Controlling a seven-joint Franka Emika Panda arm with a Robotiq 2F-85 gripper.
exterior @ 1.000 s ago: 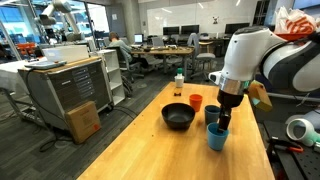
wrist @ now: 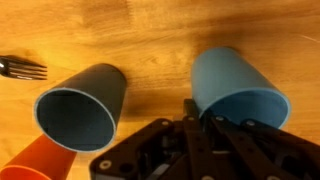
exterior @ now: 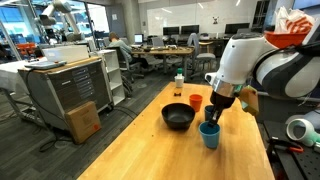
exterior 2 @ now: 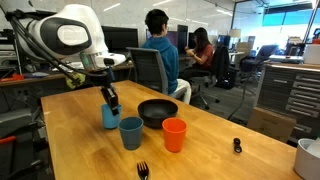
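Observation:
A light blue cup point(exterior: 210, 137) is at the near right of the wooden table, its mouth turned upward. My gripper is shut on its rim: in the wrist view the fingers meet the near-left edge of the blue cup point(wrist: 240, 85). From the second exterior view, the gripper point(exterior 2: 107, 99) comes down over the blue cup point(exterior 2: 109, 117) from above. Whether the cup's base touches the table is hard to tell. A grey-blue cup point(exterior 2: 131, 133) stands apart from it, with an orange cup point(exterior 2: 174, 134) on the far side of that one.
A black bowl point(exterior: 178, 117) rests beyond the cups, towards the table's middle. One fork point(exterior 2: 143, 171) lies near the grey-blue cup, and a small dark object point(exterior 2: 237, 145) lies farther along. Left of the bowl, the tabletop point(exterior: 140, 147) is clear.
In the first exterior view, the gripper and blue cup have shifted a little to the left, the cup slightly higher in the picture. The bowl has stayed put.

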